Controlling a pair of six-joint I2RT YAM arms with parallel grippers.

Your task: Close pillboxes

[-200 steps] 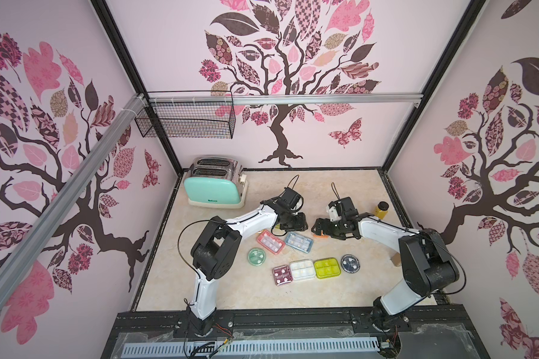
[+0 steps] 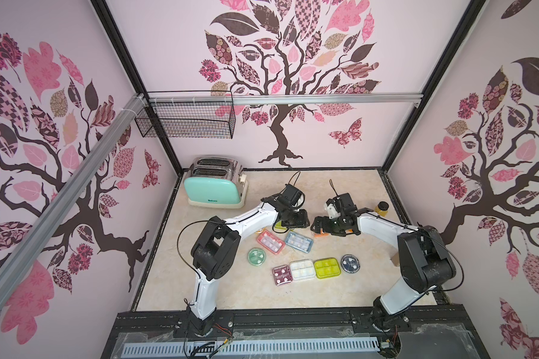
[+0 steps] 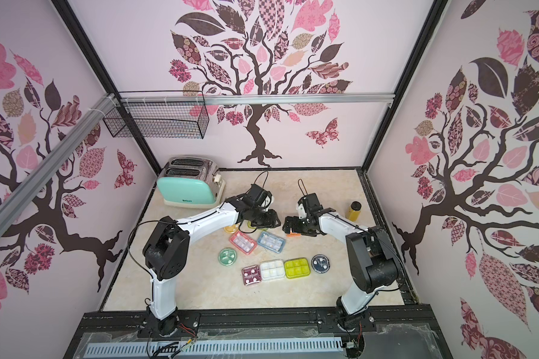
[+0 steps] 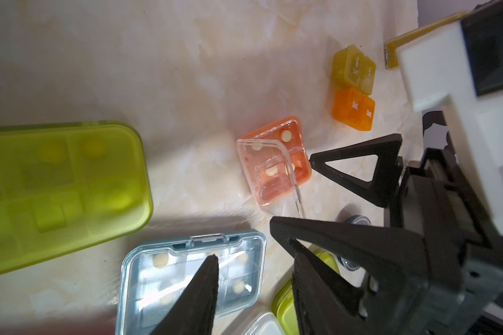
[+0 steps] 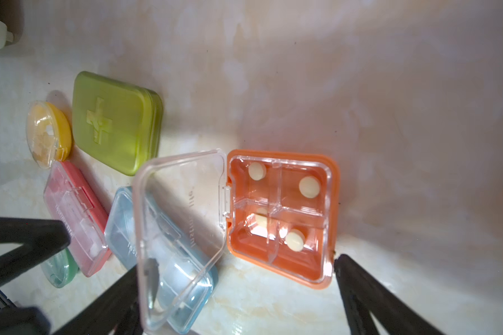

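An orange pillbox (image 5: 282, 217) with white pills in its compartments has its clear lid (image 5: 176, 162) standing raised from the left hinge. My right gripper is open around it, one fingertip close to the box's near right corner and the other seen through the lid. Above the blue pillbox (image 4: 195, 279), my left gripper is part open, nothing between its fingers. The olive pillbox (image 5: 114, 122) with a cross is shut. A pink pillbox (image 2: 270, 241) and a green round one (image 2: 256, 256) lie nearer the front, lids down.
Along the front are a maroon pillbox (image 2: 282, 275), a white one (image 2: 302, 269), a lime one (image 2: 327, 268) and a dark round one (image 2: 350, 264). A toaster (image 2: 214, 185) stands back left, a yellow bottle (image 2: 382, 208) back right. Table behind the grippers is clear.
Both grippers have shifted slightly: the left a little to the right and back, the right a little to the left and back. The pillboxes along the front have stayed put.
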